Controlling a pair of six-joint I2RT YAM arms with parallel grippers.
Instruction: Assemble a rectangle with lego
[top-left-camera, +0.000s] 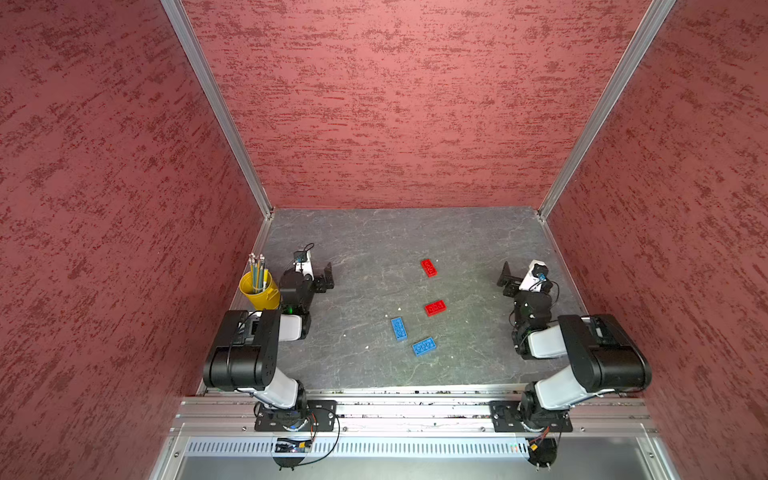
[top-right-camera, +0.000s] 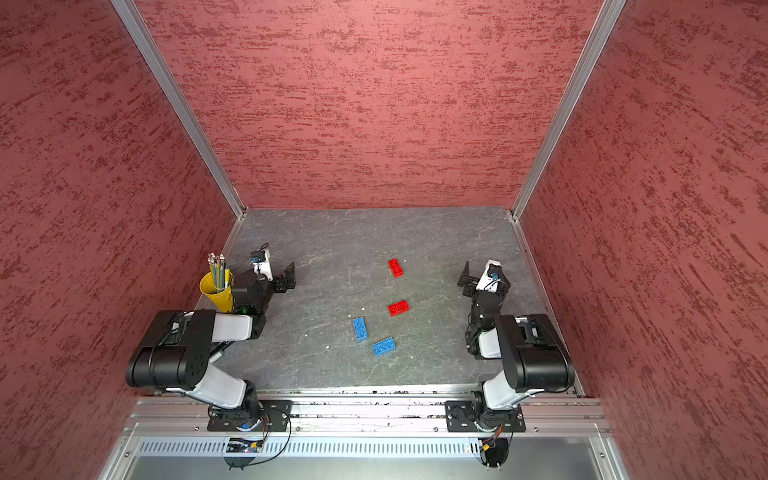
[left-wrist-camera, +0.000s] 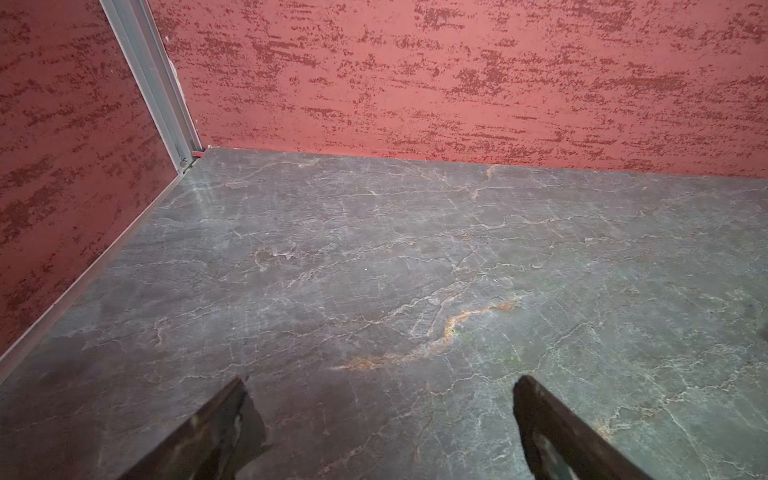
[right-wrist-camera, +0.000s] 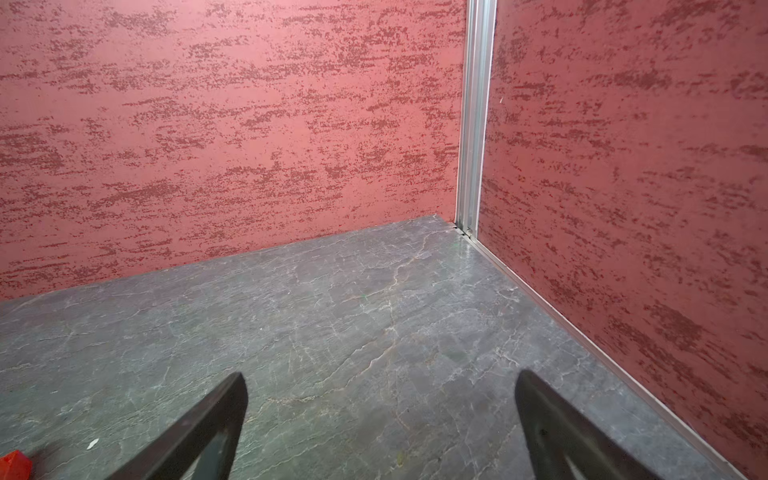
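Note:
Four lego bricks lie separately around the middle of the grey table: a red brick (top-left-camera: 429, 267) toward the back, another red brick (top-left-camera: 435, 307) nearer, a blue brick (top-left-camera: 398, 328) front left and a second blue brick (top-left-camera: 423, 345) nearest the front. My left gripper stands open at the table's left side, nothing between its fingers. My right gripper is open and empty at the right side, away from the bricks. A red brick (right-wrist-camera: 14, 465) peeks in at the lower left of the right wrist view.
A yellow cup (top-left-camera: 253, 292) of pens stands beside the left arm. Red walls enclose the back and sides. The table (top-left-camera: 376, 240) is clear at the back and between each gripper and the bricks, apart from small white specks.

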